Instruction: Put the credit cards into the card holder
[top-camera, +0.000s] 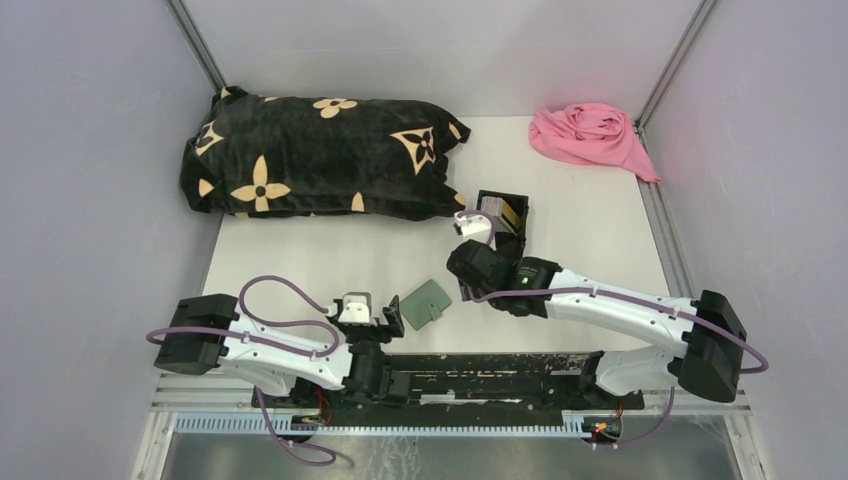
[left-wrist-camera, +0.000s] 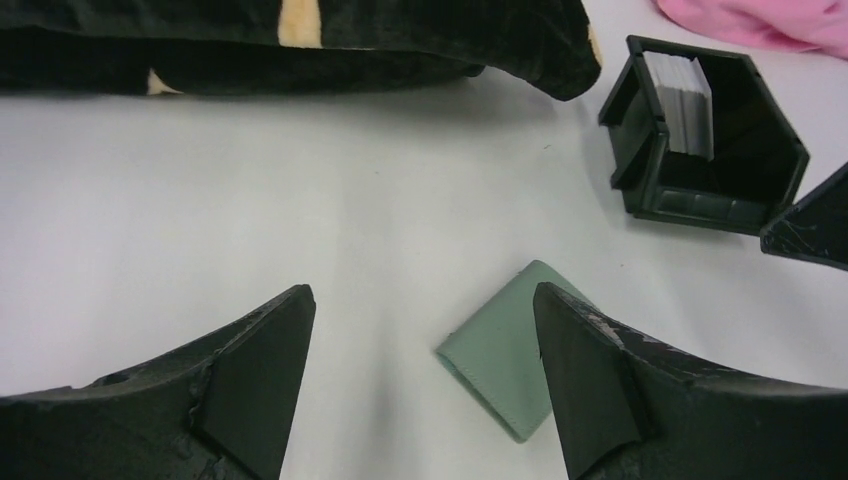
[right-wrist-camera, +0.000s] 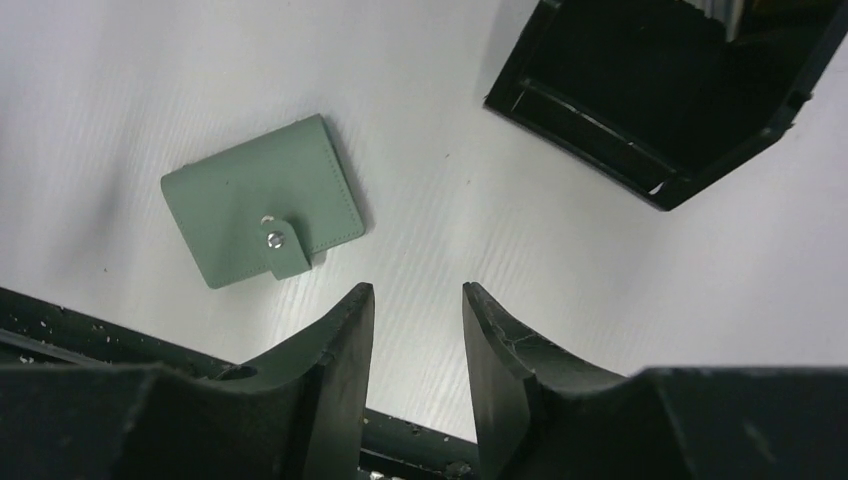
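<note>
A green card holder (top-camera: 425, 300) with a snap tab lies flat near the table's front edge (right-wrist-camera: 262, 200). Behind and right of it a black box (left-wrist-camera: 740, 180) holds a stack of cards (left-wrist-camera: 680, 100). My left gripper is low at the front left, open and empty, facing the card holder. My right gripper hangs over the table between the card holder and the box, partly open, nothing between its fingers; in the top view its arm covers part of the box.
A dark patterned cushion (top-camera: 310, 160) fills the back left, and a pink cloth (top-camera: 590, 135) lies at the back right. The table's middle left and right side are clear.
</note>
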